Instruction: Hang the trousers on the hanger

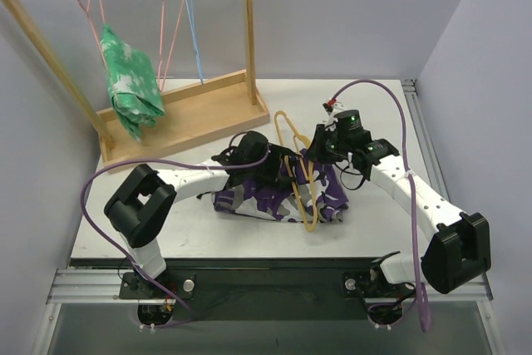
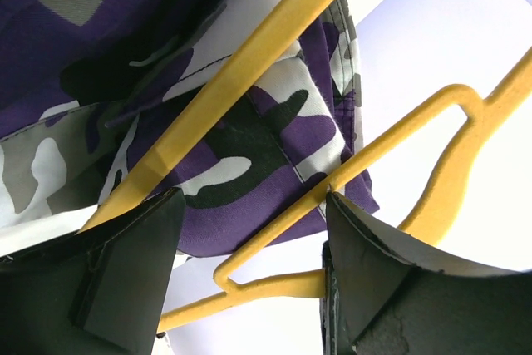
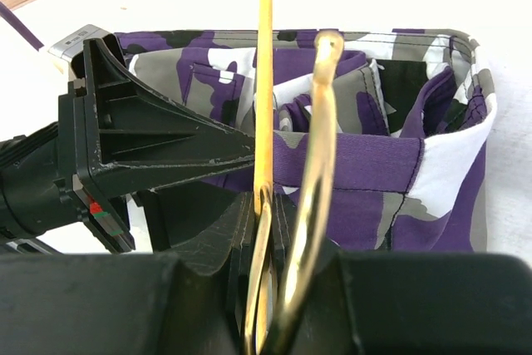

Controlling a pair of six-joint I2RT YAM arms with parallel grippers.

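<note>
Purple, black, grey and white camouflage trousers (image 1: 249,202) lie bunched on the white table. The yellow hanger (image 1: 310,226) is over them, its narrow end towards the table's front. My right gripper is shut on the hanger (image 3: 264,81), two yellow bars rising from between its fingers. Reaching in from the left, my left gripper stands open, its fingers apart beside the hanger's bars (image 2: 241,64). Trouser cloth (image 2: 249,151) shows past the gap between them. Whether either left finger touches the hanger is unclear.
A wooden rack (image 1: 212,106) at the back left carries pink and blue hangers and a green patterned garment (image 1: 131,81). Purple cables (image 1: 407,130) arc beside both arms. The table's back right and front strip (image 1: 249,243) are bare.
</note>
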